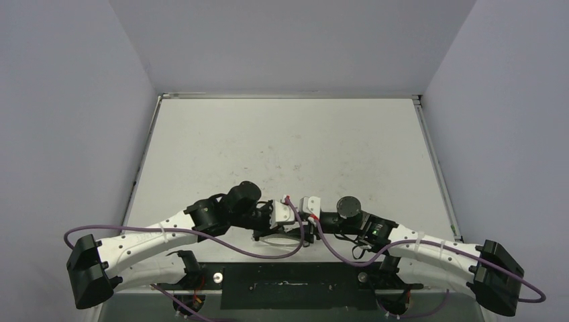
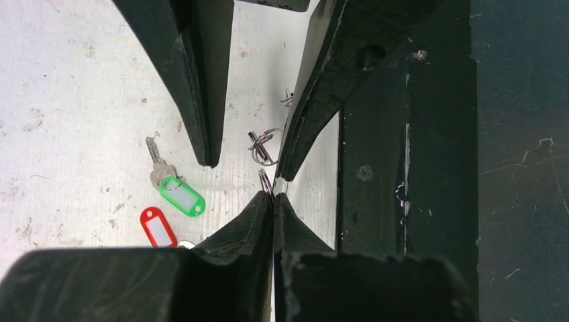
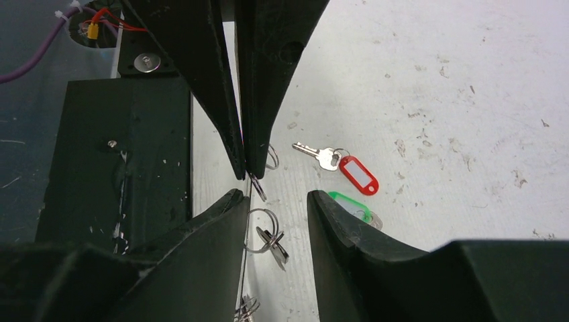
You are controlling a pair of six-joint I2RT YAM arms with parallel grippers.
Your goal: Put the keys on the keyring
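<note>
In the left wrist view my left gripper is shut on a thin metal ring (image 2: 264, 180) that pokes out from its tips. The right gripper stands part open, its two fingers on either side of that ring's end, apart from it. On the white table below lie a key (image 3: 325, 157) with a red tag (image 3: 359, 176) and a key (image 2: 158, 166) with a green tag (image 2: 181, 196). The top view hides the fingertips and these small things behind the arms.
Under the grippers more rings sit along a thin metal plate, seen edge-on (image 3: 247, 310). A further ring (image 3: 272, 158) shows beside the left fingers. The black front panel (image 1: 298, 285) borders the table. Behind the arms, the white table (image 1: 288, 141) is clear.
</note>
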